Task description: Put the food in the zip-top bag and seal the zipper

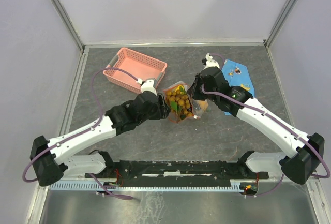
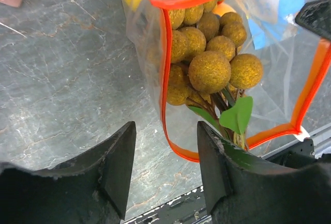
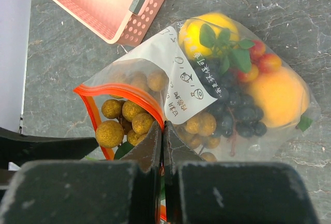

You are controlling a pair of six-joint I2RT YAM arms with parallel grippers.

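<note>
The clear zip top bag (image 3: 176,74) lies with its orange-edged mouth gaping. Inside it are brown longans (image 2: 209,72) near the mouth, plus dark grapes (image 3: 235,113), a yellow fruit (image 3: 207,35) and an orange one (image 3: 279,95). In the right wrist view my right gripper is shut on one side of the bag's mouth, its fingertips meeting at the orange zipper strip. My left gripper stands part open at the opposite side, the zipper edge (image 2: 164,94) in front of the gap between its fingers; whether it touches the bag I cannot tell.
An empty pink basket (image 1: 135,69) sits behind and left of the bag. A blue sheet (image 1: 239,78) lies at the back right, beyond the right arm. Bare grey table (image 1: 139,141) stretches in front.
</note>
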